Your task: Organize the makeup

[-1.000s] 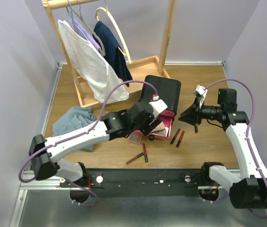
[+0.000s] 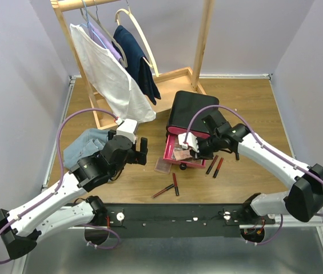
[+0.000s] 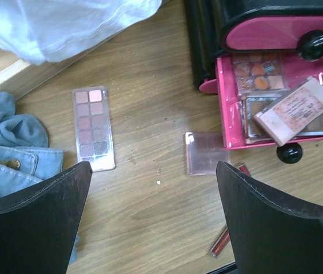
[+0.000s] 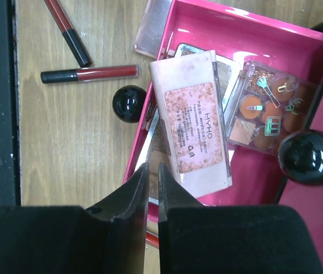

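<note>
The black makeup case [image 2: 192, 105] has a pink drawer [image 3: 227, 108] pulled out, holding palettes; a pink MYHO box [image 4: 190, 123] lies askew on top. My right gripper is over the drawer, fingers shut together; whether anything thin is between them is hidden. My left gripper stands open left of the drawer, nothing between its fingers. A long shade palette [image 3: 92, 128] lies on the floor left of it; a clear square item [image 3: 205, 157] lies against the drawer. Several lip tubes [image 4: 107, 72] lie in front and to the right.
Folded jeans [image 3: 12, 165] lie at the left. Behind stands a wooden rack [image 2: 201, 34] with hanging clothes, a white cloth [image 2: 107, 74] reaching low. Bare wood floor shows in front of the case and at the far right.
My left arm has drawn back left from over the drawer. My right arm has moved leftwards from beside the case to over the drawer.
</note>
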